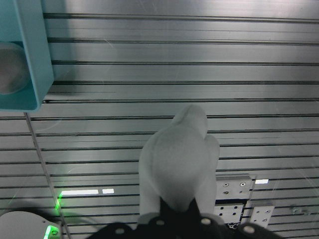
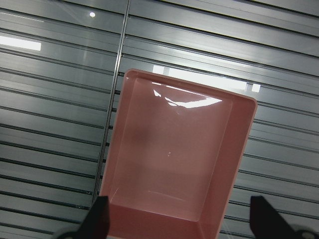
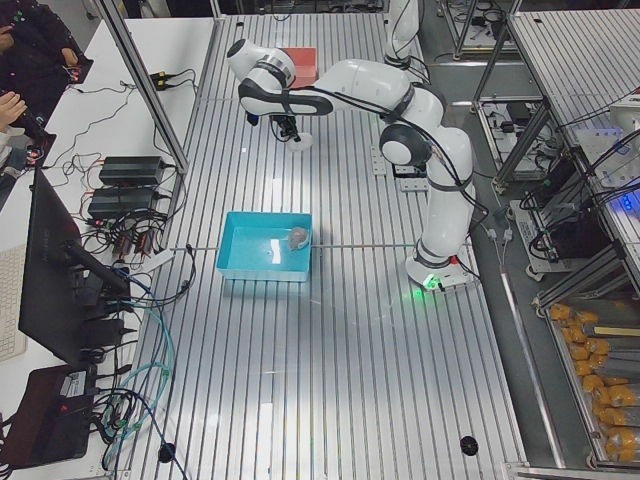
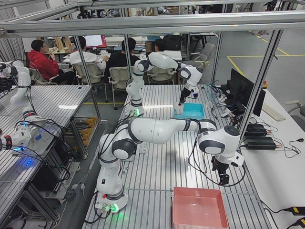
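Note:
My left gripper [image 4: 186, 99] is shut on a white soft-looking object [image 1: 177, 159], held above the slatted table beside a teal box [image 3: 232, 262]. In the left wrist view a grey rounded item [image 1: 10, 69] lies inside that box. My right gripper stands open, nothing between its fingers, above an empty pink-red tray [image 2: 169, 154], which also shows at the bottom of the camera right view.
The metal table [image 3: 340, 380] has free room in front of the teal box. Cables, power units and a monitor [image 3: 55, 280] line the left side in the camera left view. Metal frame posts stand along the table edges.

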